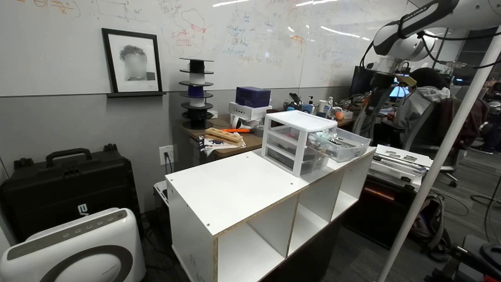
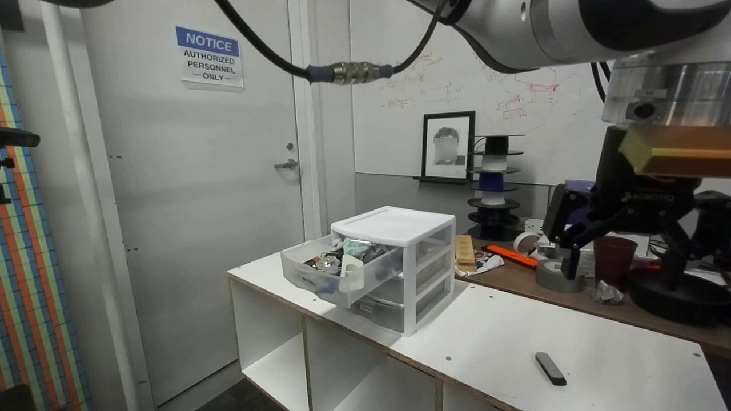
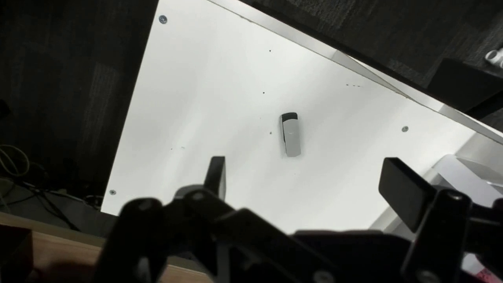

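Note:
A small grey stick with a dark end, like a USB drive (image 3: pixel 292 136), lies flat on the bare white top of the shelf unit (image 3: pixel 212 94). Exterior view 2 has the same grey stick (image 2: pixel 550 369) near the front right; I cannot make it out in exterior view 1. My gripper is open above the shelf top, its fingers wide apart and nothing between them. The stick appears ahead of the fingertips, between their lines. From exterior view 2, the gripper (image 2: pixel 620 264) hangs well above the surface.
A clear drawer unit (image 2: pixel 394 222) stands on the shelf, its top drawer (image 2: pixel 329 284) pulled out and full of small items. Behind is a brown desk (image 2: pixel 480 272) with tape, a dark red cup (image 2: pixel 611 260) and spools. A white pole (image 1: pixel 439 159) rises in front.

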